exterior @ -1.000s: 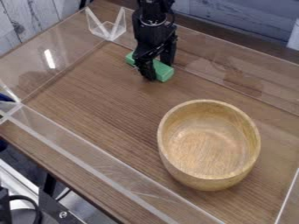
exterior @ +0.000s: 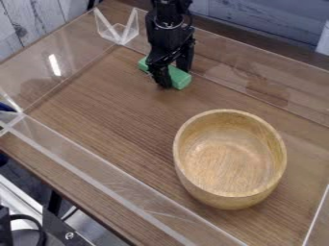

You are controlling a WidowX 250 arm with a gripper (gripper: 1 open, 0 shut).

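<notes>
The black gripper (exterior: pixel 170 63) is low over the back middle of the wooden table, its fingers at a green object (exterior: pixel 178 79) lying there. The dark fingers overlap the green thing, so I cannot tell whether they are shut on it. A round wooden bowl (exterior: pixel 229 158) stands at the front right.
A clear plastic container (exterior: pixel 115 26) sits at the back left. The left and middle of the table (exterior: pixel 90 115) are otherwise bare. Black cables (exterior: pixel 26 219) show in the lower left corner, beyond the table's edge.
</notes>
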